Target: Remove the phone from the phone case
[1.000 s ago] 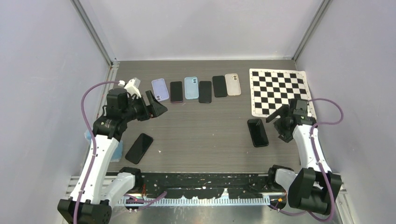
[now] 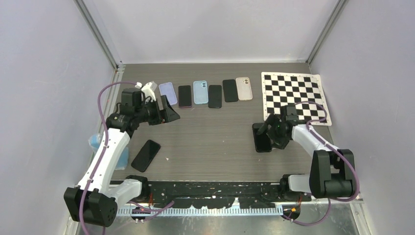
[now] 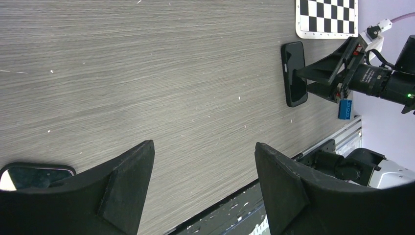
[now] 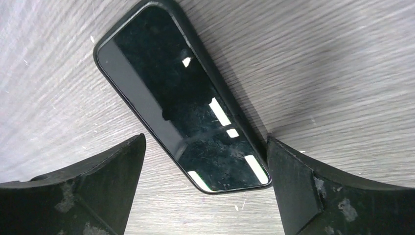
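A black phone in a dark case (image 2: 259,139) lies screen up at the right of the table, below the chessboard. My right gripper (image 2: 270,128) is open over it; in the right wrist view the phone (image 4: 181,98) reaches between the fingers, with one finger at its long edge near the lower corner. My left gripper (image 2: 169,110) is raised over the left of the table, fingers apart and empty.
A chessboard (image 2: 293,95) lies at back right. A row of several phones and cases (image 2: 215,95) runs along the back. Another black phone (image 2: 146,155) lies front left. The middle of the table is clear.
My right gripper has moved left onto the phone, which has shifted slightly left and straightened. My left gripper has edged right.
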